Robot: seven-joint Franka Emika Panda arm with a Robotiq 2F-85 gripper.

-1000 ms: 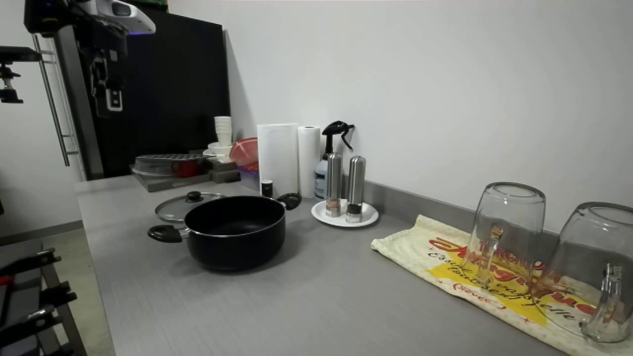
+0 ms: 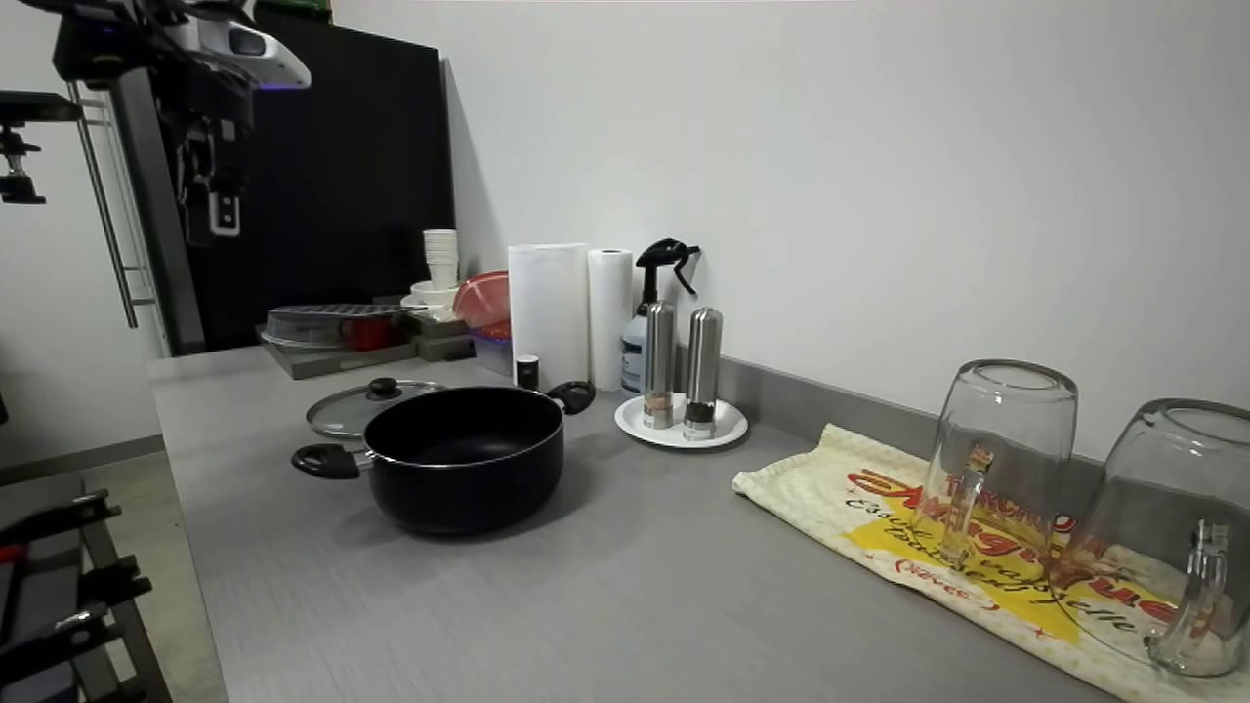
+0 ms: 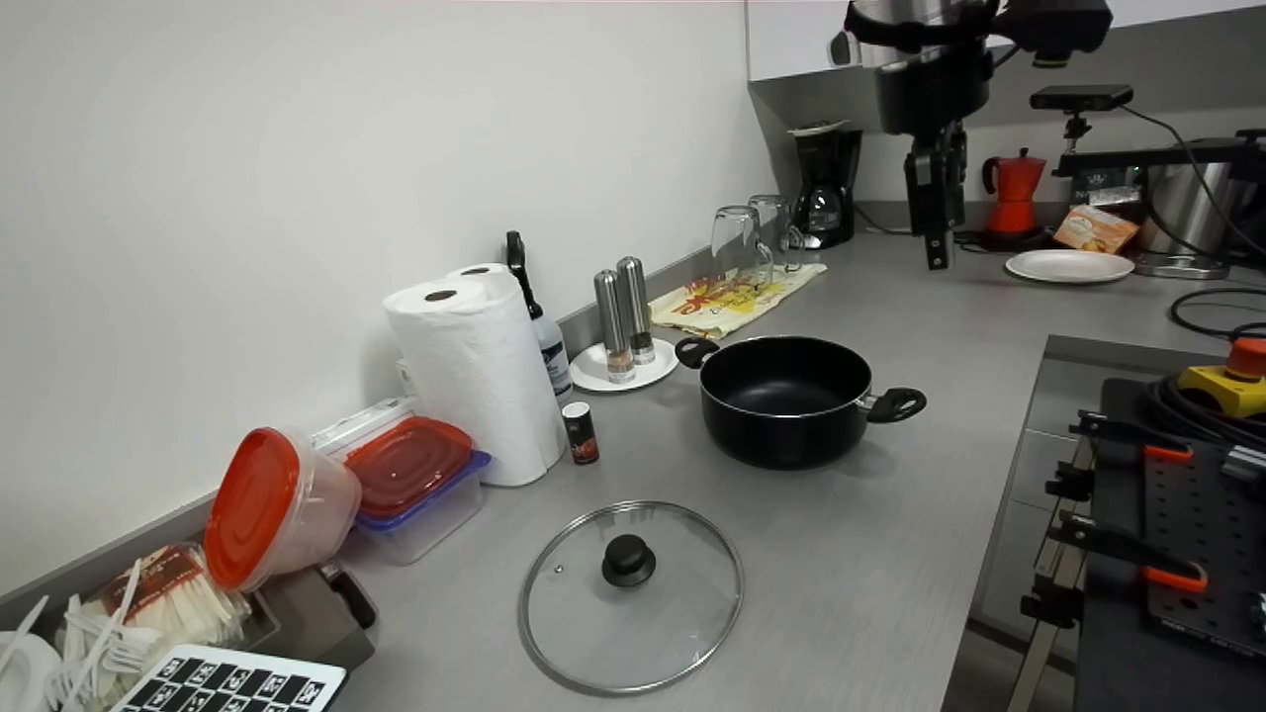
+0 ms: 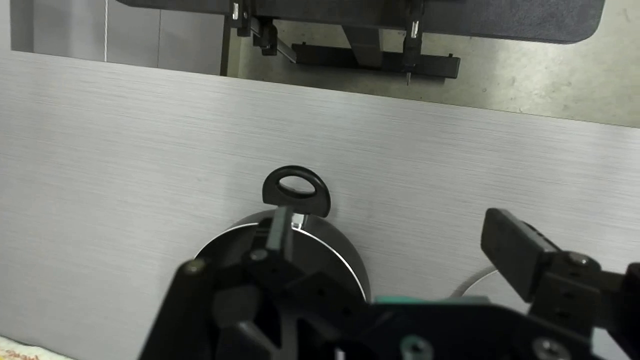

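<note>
High above the grey counter, my gripper is open, its two fingers spread wide with only air between them. A black two-handled pot (image 3: 786,409) stands upright and empty on the counter; in the wrist view it is partly hidden below my left finger (image 4: 279,231). Flat on the counter beside the pot lies a round glass lid (image 3: 665,605) with a black knob, and the wrist view catches just its rim near my right finger (image 4: 516,252). Nothing touches the gripper.
By the wall stand two metal grinders on a white plate (image 2: 732,423), paper towel rolls (image 2: 548,310) and a spray bottle (image 2: 634,351). Upturned glass mugs (image 2: 1008,404) rest on a printed cloth (image 2: 809,478). Bare counter (image 2: 586,621) lies in front of the pot.
My gripper sits slightly lower in exterior view 1 than a second ago. The pot, the lid and the other things have not moved.
</note>
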